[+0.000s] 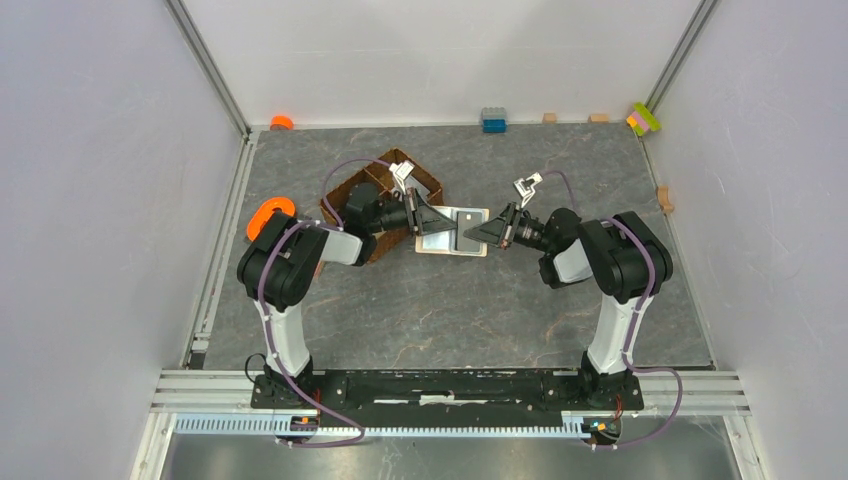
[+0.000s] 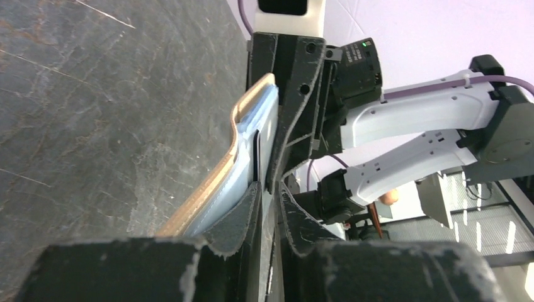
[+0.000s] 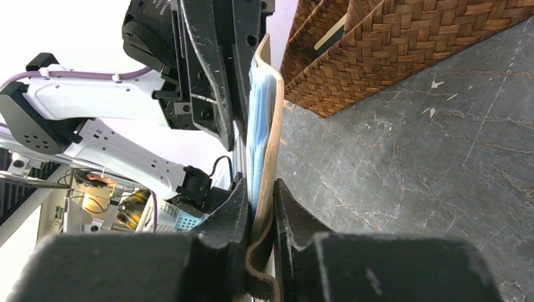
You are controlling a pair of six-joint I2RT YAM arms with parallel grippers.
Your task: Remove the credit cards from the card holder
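The open card holder, tan-edged with pale blue sleeves, hangs between my two grippers. A dark card-like panel shows on its right half. My right gripper is shut on the holder, its tan cover and blue layers pinched between the fingers. My left gripper is at the holder's left half, fingers a little apart. Its one finger lies against the blue sleeve, near a thin dark edge. Whether a card stands in that narrow gap, I cannot tell.
Under the left arm stands a brown woven basket with compartments. An orange object lies at the left, and blue and grey bricks are at the back wall. The front middle of the table is bare.
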